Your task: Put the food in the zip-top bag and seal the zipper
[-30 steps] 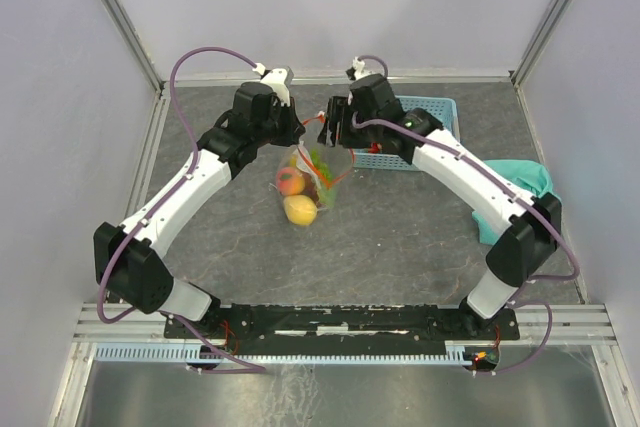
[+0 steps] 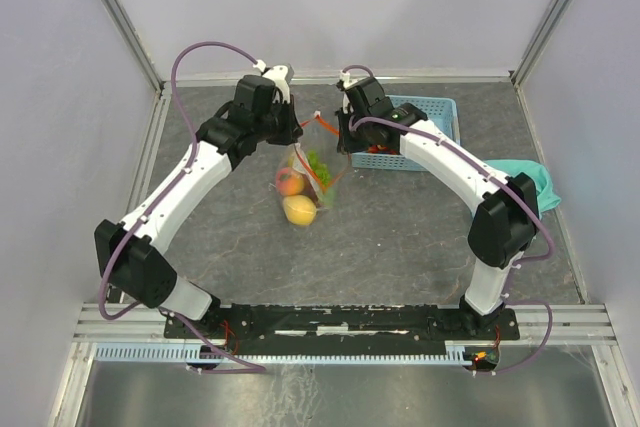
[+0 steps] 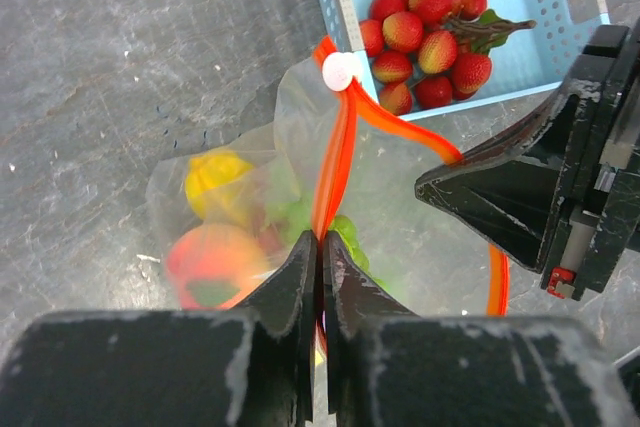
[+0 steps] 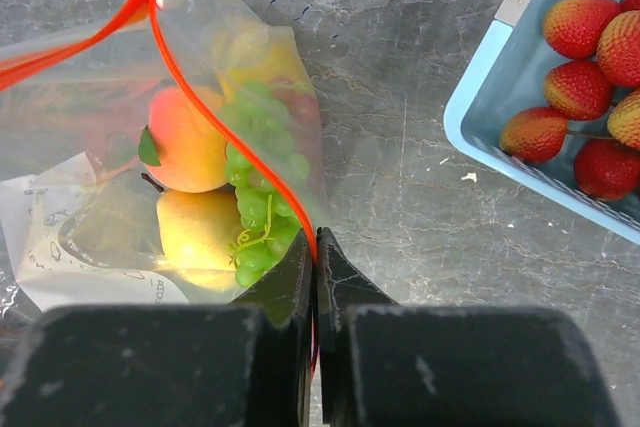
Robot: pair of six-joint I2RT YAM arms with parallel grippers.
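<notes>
The zip bag (image 2: 310, 187) stands holding a yellow fruit (image 2: 299, 210), a peach (image 4: 185, 142) and green grapes (image 4: 260, 227). The left gripper (image 2: 295, 135) is closed round the orange zipper (image 3: 335, 177) on one side of the opening, as the left wrist view shows. My right gripper (image 2: 345, 145) is closed at the other side, with the orange strip (image 4: 230, 135) running into its fingertips. The white slider (image 3: 340, 71) sits at the zipper's end.
A blue basket (image 2: 425, 109) of lychees (image 3: 425, 47) lies behind the right gripper. A teal cloth (image 2: 525, 177) lies at the right. The table is clear at the left and front.
My right gripper has shifted rightward and down to the bag's right edge and its fingers have closed. The left arm has barely moved.
</notes>
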